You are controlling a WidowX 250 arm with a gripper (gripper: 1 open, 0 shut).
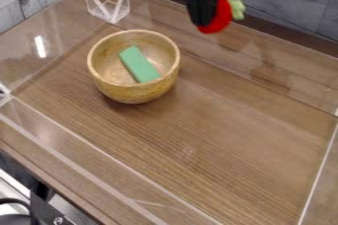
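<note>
My gripper [204,12] is at the top centre, blurred, with a red object [216,17] at it; whether the fingers are closed on it is hard to make out. A green object [235,8] shows just right of the red one, partly hidden. A yellow bowl [175,74] at left centre holds a green block [140,65] lying inside it.
A clear plastic item [109,2] stands at the back left. The wooden table [224,150] is bare across the front and right. Dark cables lie at the bottom-left edge.
</note>
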